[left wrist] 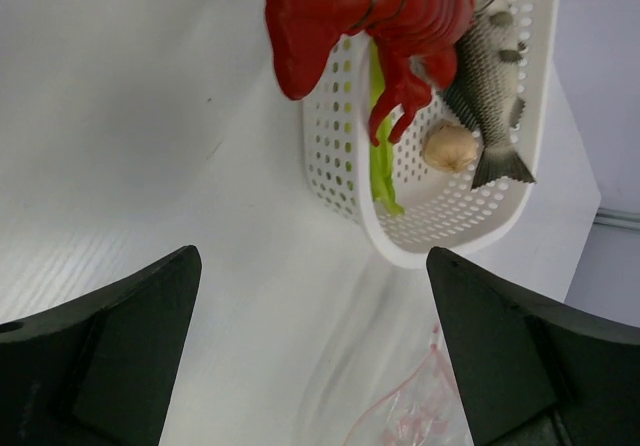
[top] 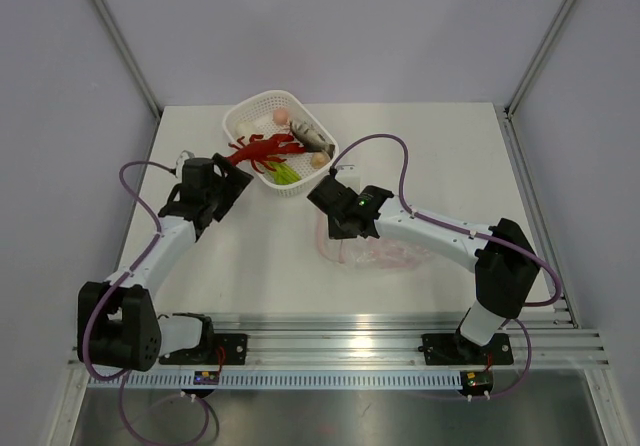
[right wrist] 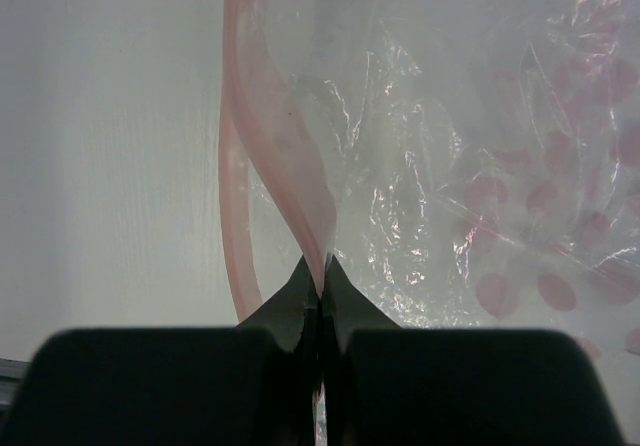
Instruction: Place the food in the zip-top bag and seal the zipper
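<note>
Clear and flat, the zip top bag (top: 385, 251) with its pink zipper edge lies right of the table's middle. My right gripper is shut on the pink edge (right wrist: 300, 171) of the bag. Open and empty, my left gripper (top: 238, 174) hovers just left of the white basket, close to the lobster's tail. A red lobster (top: 265, 150) lies in the basket, its tail hanging over the left rim. A fish (left wrist: 493, 76), a green vegetable (top: 284, 173) and several round food pieces also lie in it.
The white perforated basket (top: 232, 116) stands at the back left of the table. Bare table (top: 250, 256) extends between my left arm and the bag. The back right of the table is clear too.
</note>
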